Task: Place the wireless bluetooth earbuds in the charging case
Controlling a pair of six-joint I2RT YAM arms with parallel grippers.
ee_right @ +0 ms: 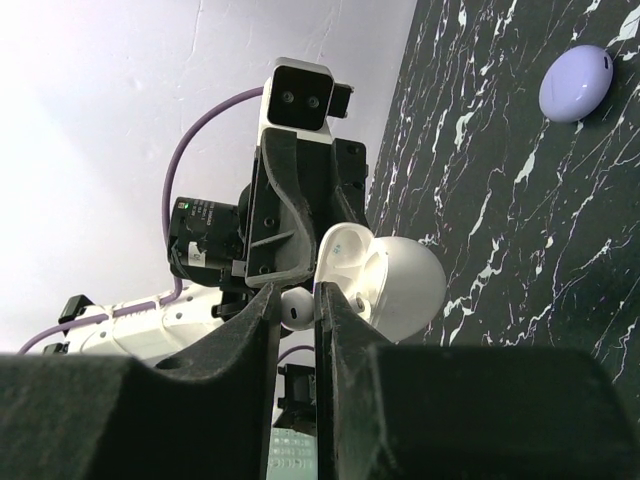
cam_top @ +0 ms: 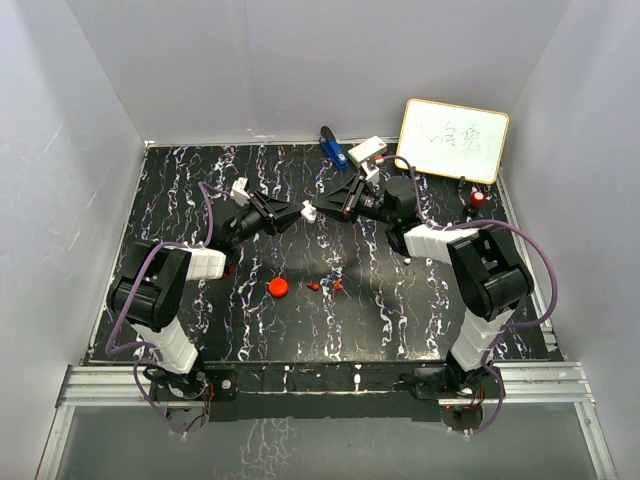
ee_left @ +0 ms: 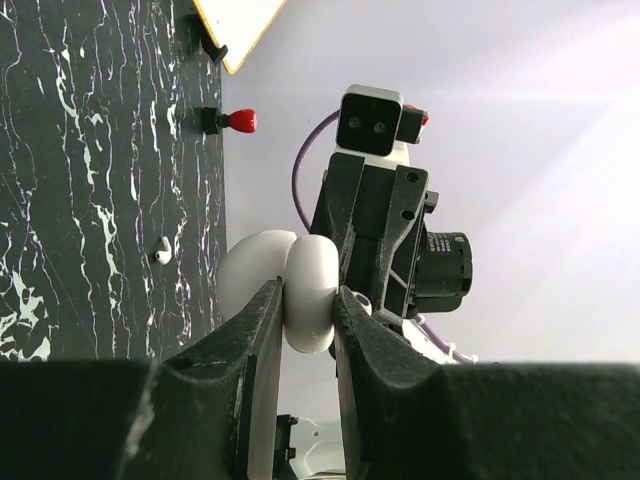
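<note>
The white charging case (cam_top: 309, 212) is held up over the middle of the table, lid open, its compartments visible in the right wrist view (ee_right: 405, 285). My left gripper is shut on the case. My right gripper faces it from the right, its fingertips at a small white earbud (ee_right: 297, 305) just beside the case's opening; whether they press on it I cannot tell. A small white piece, likely the other earbud, lies on the table on the right side.
A lilac oval object (ee_right: 575, 82), a red round lid (cam_top: 278, 287) and small red pieces (cam_top: 314, 285) lie on the table. A blue stapler (cam_top: 332, 147), pale block (cam_top: 367, 151), whiteboard (cam_top: 450, 140) and red-capped item (cam_top: 476, 202) sit at the back and right.
</note>
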